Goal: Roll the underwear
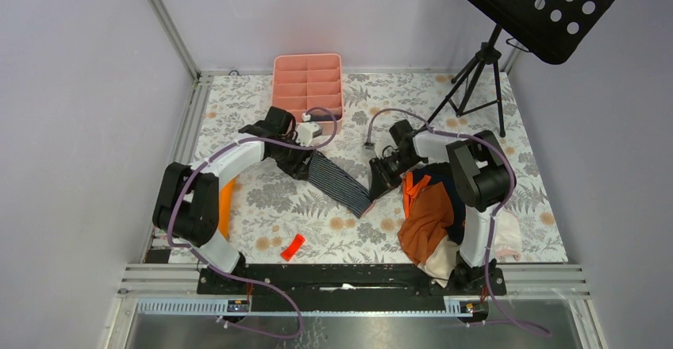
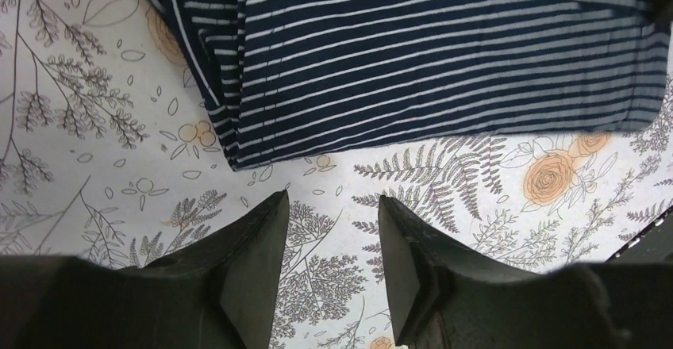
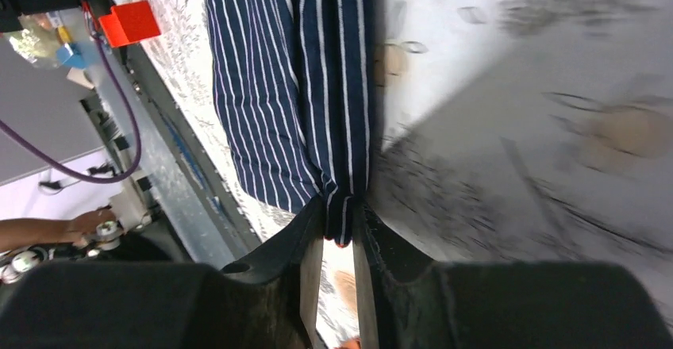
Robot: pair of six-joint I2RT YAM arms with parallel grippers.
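Observation:
The navy striped underwear lies as a folded strip on the floral surface. In the left wrist view, my left gripper is open beside its long edge, the fabric just beyond the fingertips. My right gripper pinches the strip's end, with striped cloth bunched between its fingertips.
A pink divided box stands behind the left arm. A pile of clothes lies at front right. A red piece sits at front, an orange one at far left. A black stand is at back right.

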